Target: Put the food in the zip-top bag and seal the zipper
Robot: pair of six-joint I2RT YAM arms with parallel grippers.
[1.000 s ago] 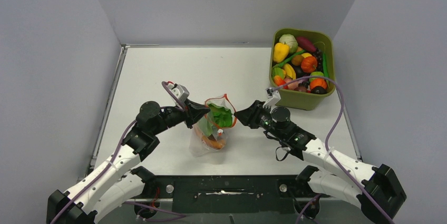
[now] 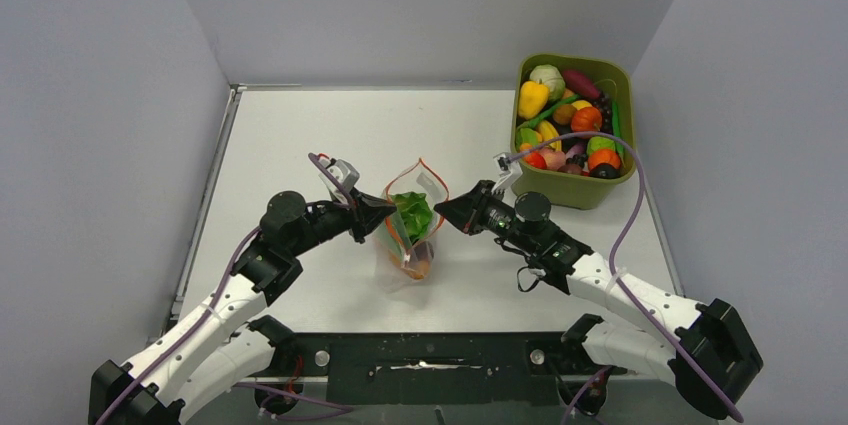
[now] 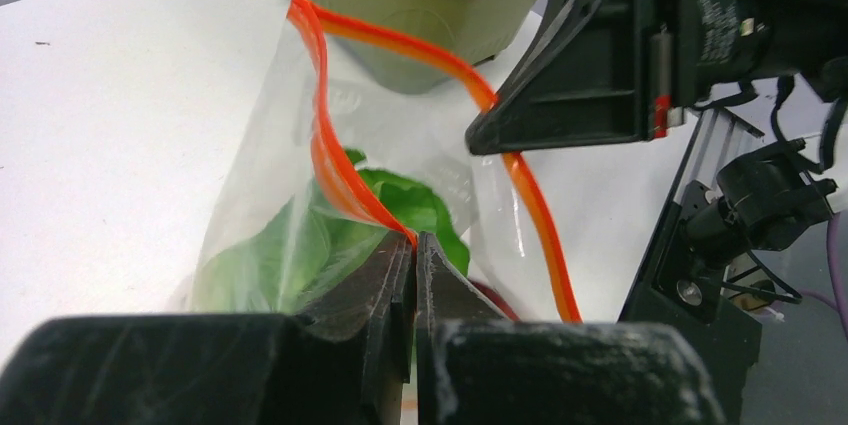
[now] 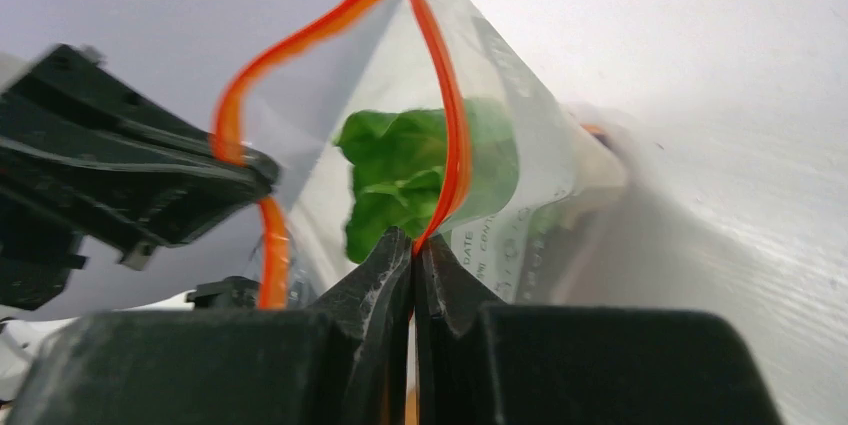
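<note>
The clear zip top bag (image 2: 385, 270) with an orange rim stands mid-table, its mouth spread open. Inside show a leafy green lettuce (image 2: 412, 215) and, lower down, something brownish-orange (image 2: 420, 267). Pinching the left side of the mouth, my left gripper (image 2: 393, 209) is shut on the bag's orange rim (image 3: 420, 50), which runs into its fingertips in the left wrist view. Opposite it, my right gripper (image 2: 438, 209) is shut on the rim's right side. The right wrist view shows that orange rim (image 4: 455, 145) entering between its fingers, with the lettuce (image 4: 395, 180) behind.
A green bin (image 2: 565, 190) full of toy fruit and vegetables stands at the back right. The white table (image 2: 310, 135) is bare behind and left of the bag. A dark strip (image 2: 425, 380) lies along the front edge.
My right gripper's fingers have closed on the rim and moved slightly left. The bag's mouth has stretched taller, and its bottom has shifted a little right. The left arm has barely moved.
</note>
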